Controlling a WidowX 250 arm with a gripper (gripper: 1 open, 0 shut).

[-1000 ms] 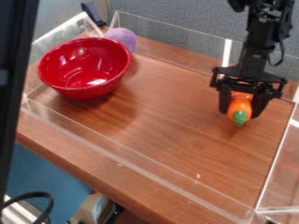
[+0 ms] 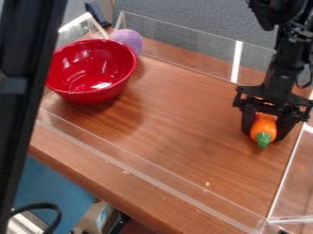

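An orange toy carrot (image 2: pixel 263 126) with a green top lies at the right of the wooden table, below my black gripper (image 2: pixel 264 121). The gripper's fingers are down on either side of the carrot; whether they are closed on it I cannot tell. A red bowl (image 2: pixel 91 62) sits at the upper left, well apart from the gripper.
A purple object (image 2: pixel 127 41) lies behind the bowl. Clear low walls edge the table (image 2: pixel 159 174). The middle and front of the table are bare. A dark post fills the left edge of the view.
The gripper and carrot have moved to the right and slightly down in the view since a second ago. The bowl has stayed where it was.
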